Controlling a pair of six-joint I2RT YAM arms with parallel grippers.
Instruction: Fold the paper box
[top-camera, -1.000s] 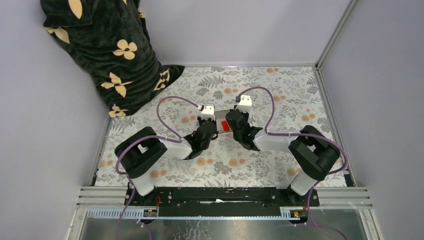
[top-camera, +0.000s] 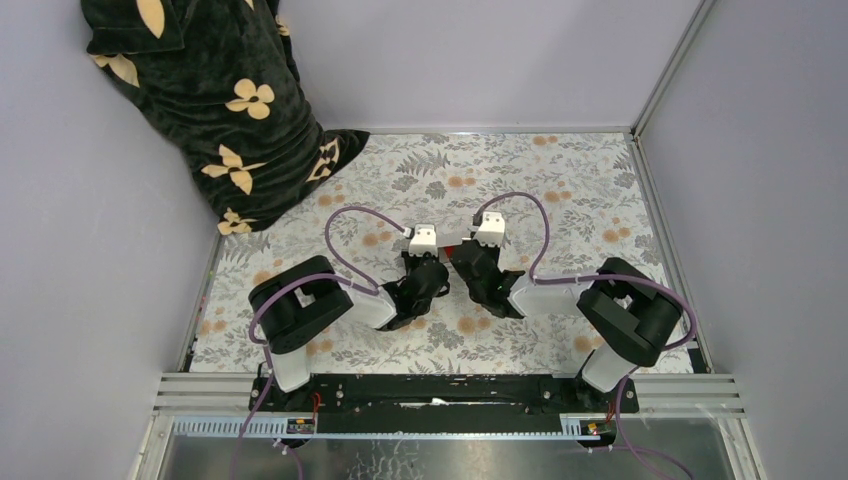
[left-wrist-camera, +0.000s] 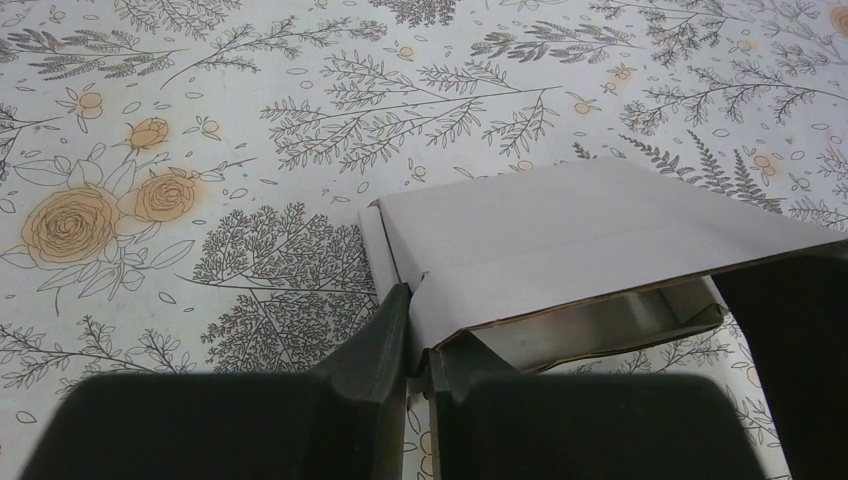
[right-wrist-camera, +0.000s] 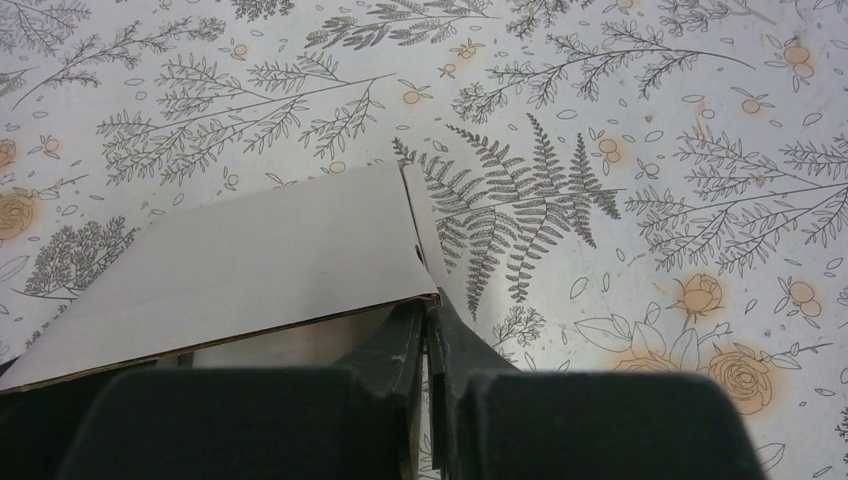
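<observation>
The white paper box (top-camera: 450, 240) sits between my grippers at mid-table, mostly hidden by them from above. Its lid panel (left-wrist-camera: 590, 220) lies folded over the body, open along the near edge, where the inside shows. My left gripper is shut on the box's left front corner. My right gripper is shut on the right front corner; the same white panel (right-wrist-camera: 240, 260) stretches left from it in the right wrist view.
A dark green flowered cushion (top-camera: 200, 110) fills the back left. The patterned mat (top-camera: 560, 180) is clear behind the box and at the right. Walls border both sides.
Both grippers have moved toward the front of the table over the last second. The white panel now covers more of the red patch seen in the box from above.
</observation>
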